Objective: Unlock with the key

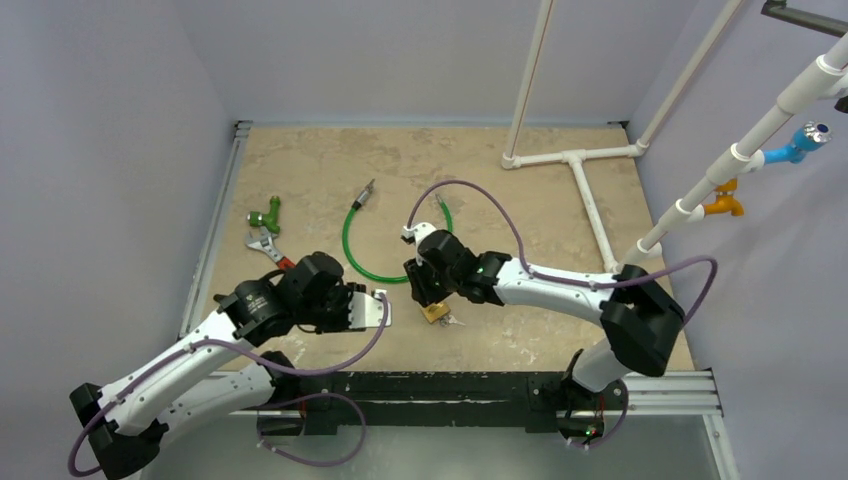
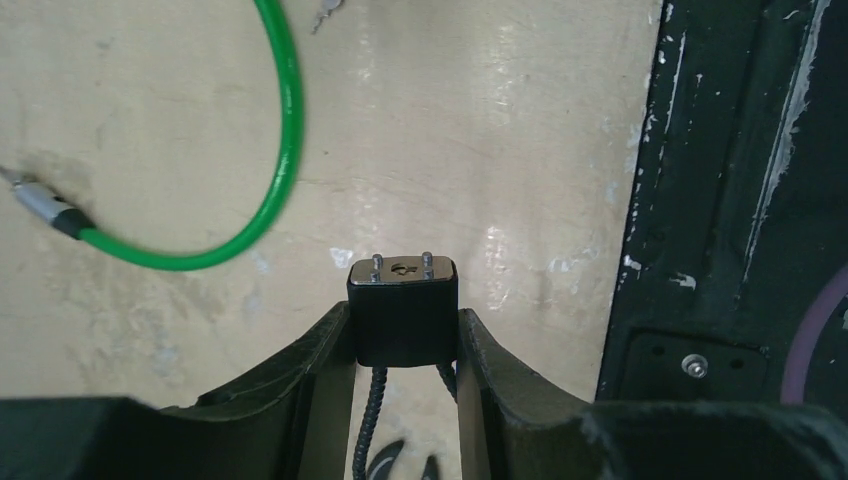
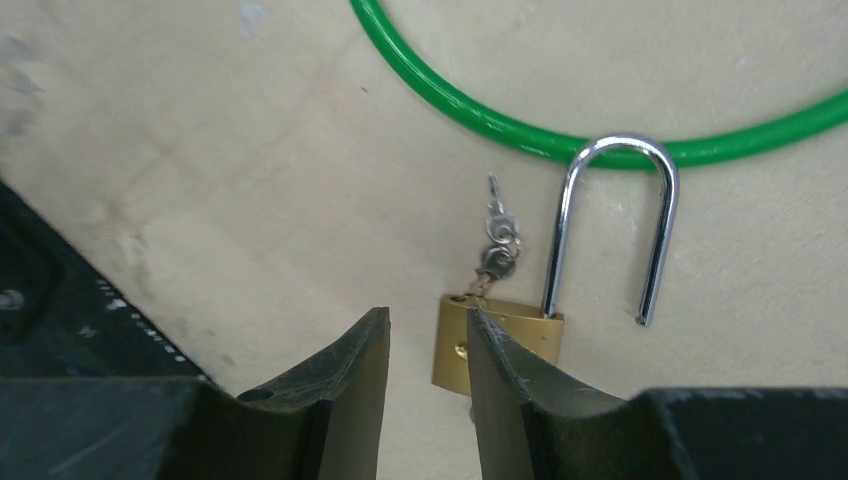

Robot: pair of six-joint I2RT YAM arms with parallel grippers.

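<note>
A brass padlock [image 1: 435, 313] [image 3: 450, 345] lies on the board, its long steel shackle [image 3: 560, 240] standing out beside the green hose. Keys [image 3: 500, 230] on a ring lie by the body. My right gripper hangs over the padlock, fingertips parted and nothing seen between them. In the left wrist view my left gripper holds a black box with a metal plate and pins [image 2: 400, 268] between its fingers, cable trailing below.
The green hose [image 1: 370, 272] curves behind the padlock. A green fitting [image 1: 263, 218] and wrench [image 1: 262, 245] lie at left. White pipes [image 1: 590, 210] with blue and orange taps line the right side.
</note>
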